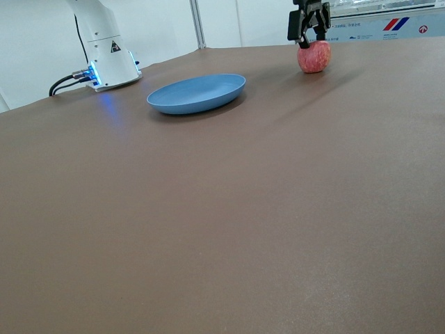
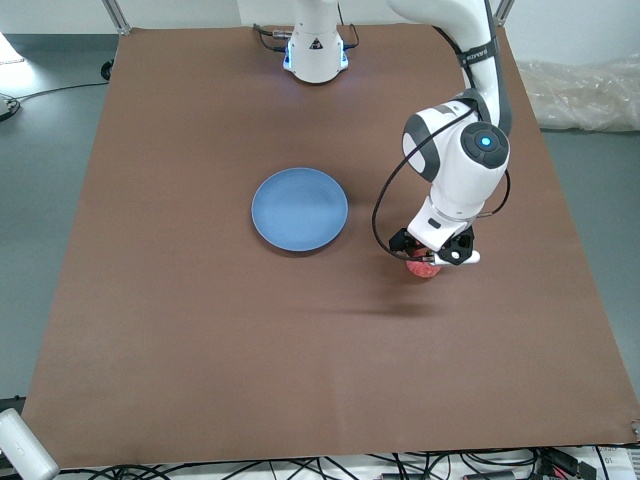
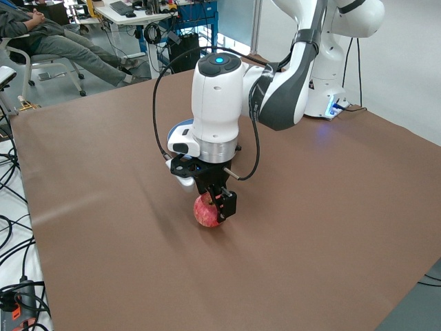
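Note:
A red apple [image 1: 313, 59] rests on the brown table [image 2: 250, 330], right of a blue plate [image 2: 299, 209] in the left view. My black gripper [image 1: 311, 36] points down over the apple's top, its fingers at the fruit in the right view [image 3: 217, 203]. Whether they are closed on it I cannot tell. In the left view the arm hides much of the apple [image 2: 420, 270]; in the right view it hides most of the plate.
The white robot base [image 2: 316, 50] with cables stands at the back of the table. Much of the tabletop is bare. Cables lie along the outer edge, and a person sits beyond the table in the right view.

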